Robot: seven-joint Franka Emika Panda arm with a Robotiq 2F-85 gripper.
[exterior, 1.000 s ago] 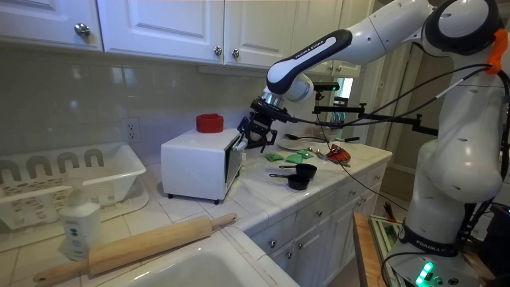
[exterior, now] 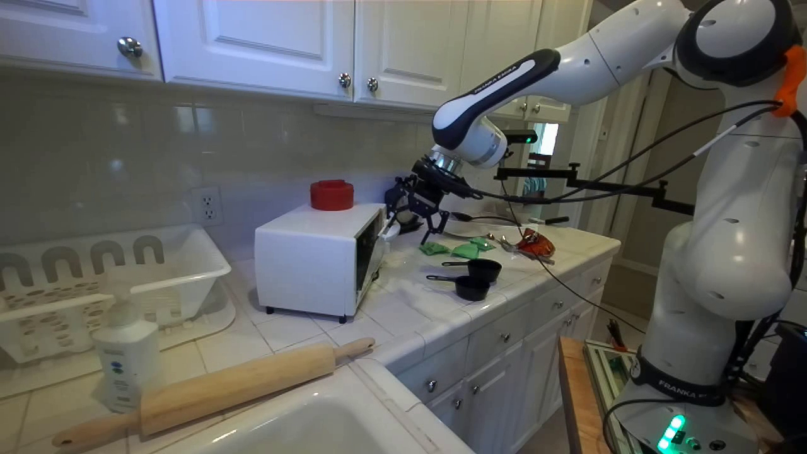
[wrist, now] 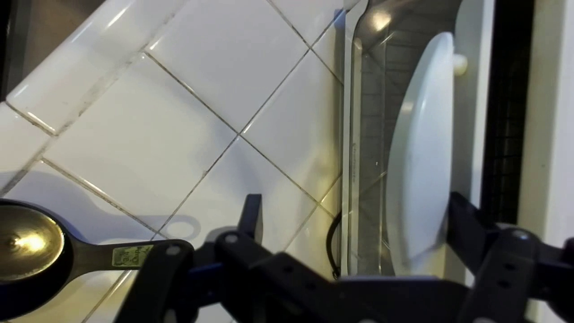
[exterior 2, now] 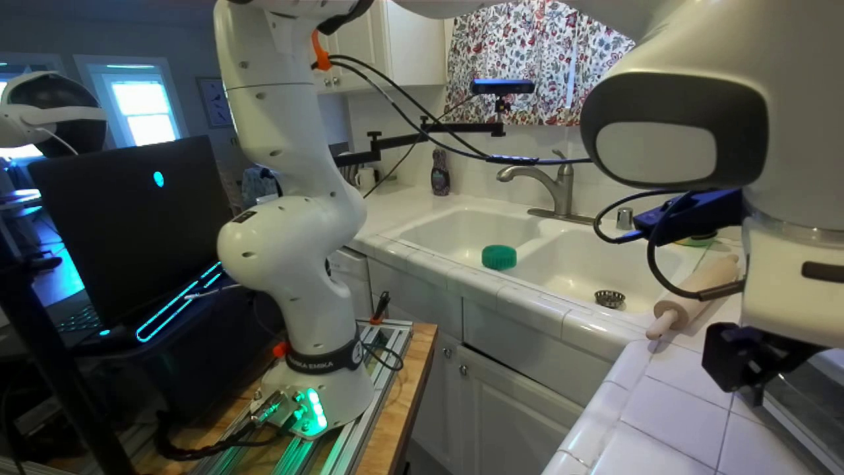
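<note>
The white toaster oven (exterior: 306,261) stands on the tiled counter with its door partly open. A dark gap shows along the top of the door in exterior view 1. In the wrist view the glass door (wrist: 371,161) and its white handle (wrist: 422,145) fill the right side. My gripper is open, its fingers wide apart. One of the fingers (wrist: 468,229) lies on the oven side of the handle, at its near end; whether it touches cannot be made out. The other finger stands over bare counter.
Two black measuring cups (exterior: 470,287) sit near the counter's front edge. Green packets (exterior: 465,250) and a red packet (exterior: 535,243) lie farther off. A red container (exterior: 331,195) rests on the oven. A rolling pin (exterior: 242,386) lies beside the sink. Tiles before the door are clear.
My gripper has moved right and slightly down, away from the oven body. The oven door has swung farther open, and its top gap looks wider.
</note>
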